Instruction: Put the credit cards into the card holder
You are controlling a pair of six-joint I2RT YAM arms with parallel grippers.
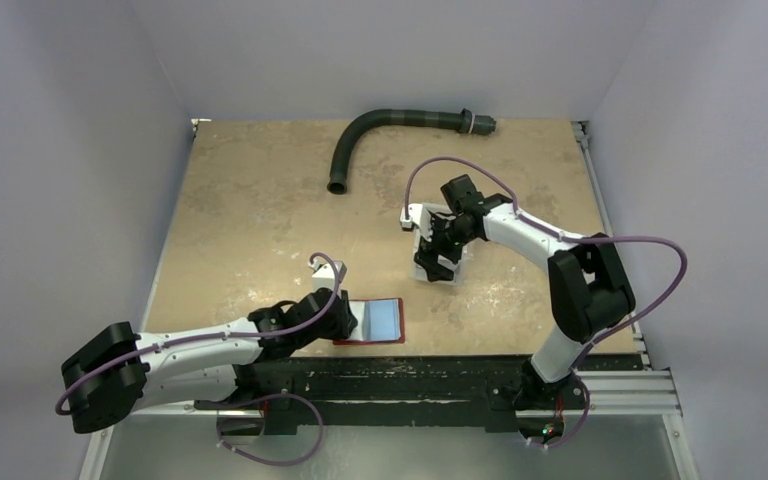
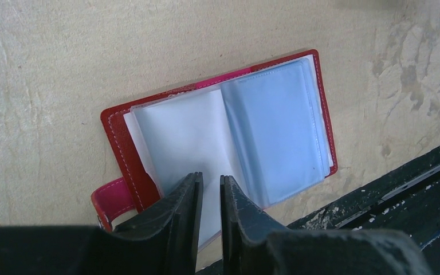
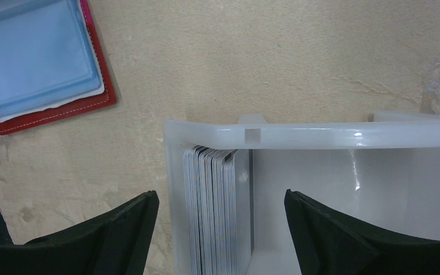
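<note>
The card holder (image 2: 283,120) lies spread on the table, red-edged, with white and pale blue plastic sleeves. Over its white sleeve is my left gripper, its fingers part open with a narrow gap and nothing visible between them; whether the tips touch the sleeve I cannot tell. A stack of credit cards (image 3: 211,206) stands on edge along the left wall of a white plastic bin (image 3: 344,136). My right gripper is wide open above the bin, one finger (image 3: 106,229) left of the cards and the other over the bin's empty space.
A dark green hose (image 1: 345,150) curves across the back of the table. Bare table (image 1: 250,230) stretches to the left, and a dark rail (image 1: 410,375) runs along the front edge, close to the card holder.
</note>
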